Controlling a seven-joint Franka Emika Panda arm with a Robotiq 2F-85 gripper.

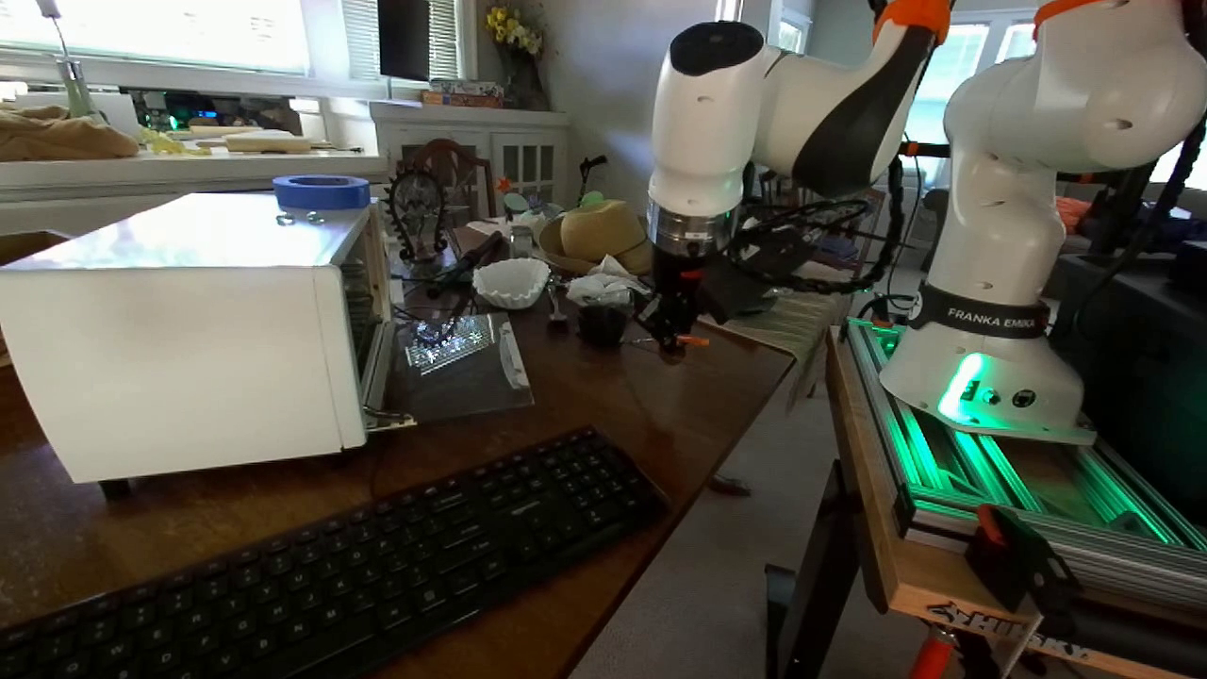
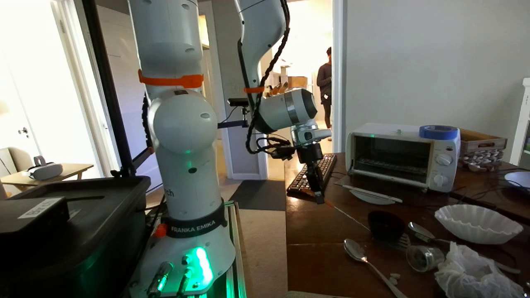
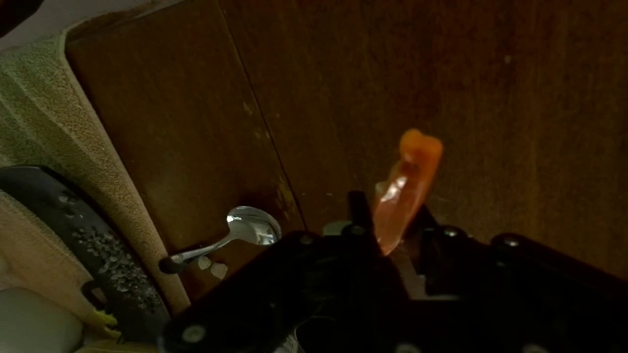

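Observation:
My gripper is shut on the translucent orange handle (image 3: 406, 188) of a thin tool. In exterior view 2 the gripper (image 2: 319, 198) points down over the near edge of the brown table. From the handle a slender metal shaft (image 2: 350, 218) slants down toward a black cup (image 2: 385, 225). Whether the shaft touches the cup, or where its far end lies, I cannot tell. Exterior view 1 shows the orange handle end (image 1: 692, 340) sticking out to the right of the gripper (image 1: 670, 343).
A white toaster oven (image 2: 402, 154) stands at the back, its door lowered, with blue tape (image 2: 438, 132) on top. Nearby lie a keyboard (image 1: 453, 554), spoon (image 2: 356, 251), glass jar (image 2: 423, 258), white fluted bowl (image 2: 477, 223) and crumpled white paper (image 2: 469, 275). Cluttered tabletop lies before the oven.

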